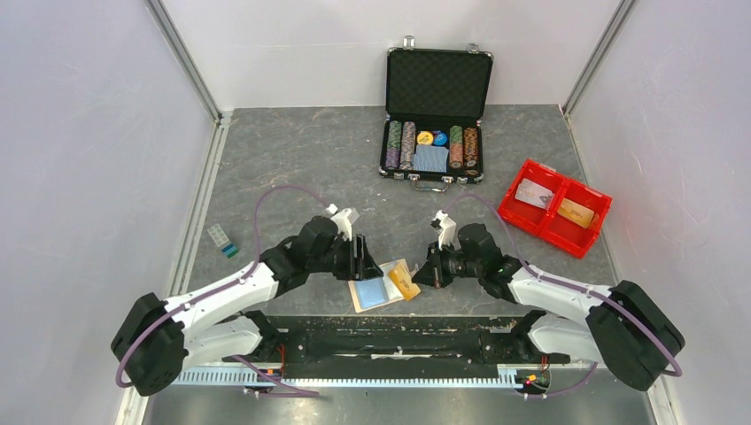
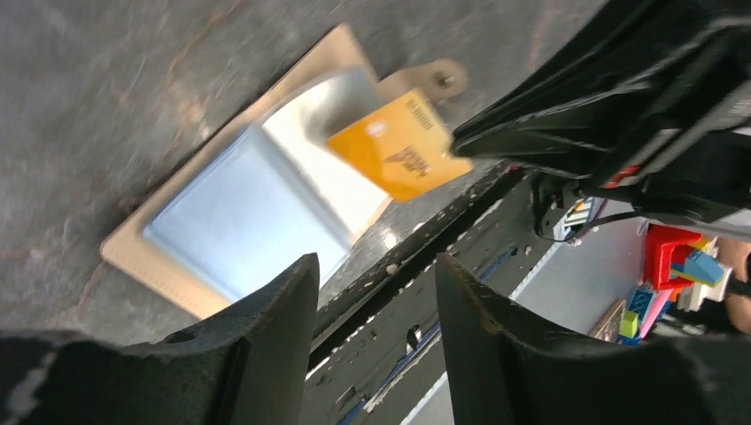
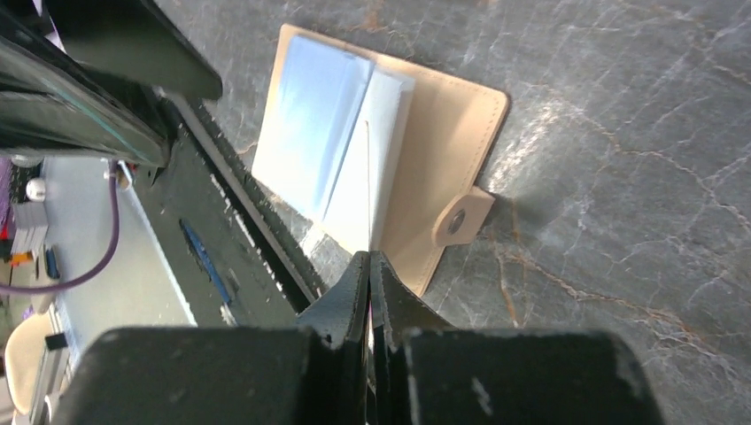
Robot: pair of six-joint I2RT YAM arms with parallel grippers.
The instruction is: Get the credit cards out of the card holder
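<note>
The open tan card holder (image 1: 380, 302) lies on the table near its front edge, with clear blue and white sleeves (image 3: 321, 111) inside and a snap tab (image 3: 462, 219) at one side. An orange card (image 2: 398, 148) is pinched by one end in my shut right gripper (image 1: 419, 282). It stands over the holder's white side, clear of the sleeves; the right wrist view catches it edge-on as a thin line. My left gripper is open beside the holder's blue side, nothing between its fingers.
At the right stands a red two-part tray (image 1: 543, 225), a white card (image 1: 533, 193) in one section and an orange card (image 1: 576, 212) in the other. An open chip case (image 1: 438, 81) sits at the back. Small blocks (image 1: 222, 240) lie far left. Mid-table is clear.
</note>
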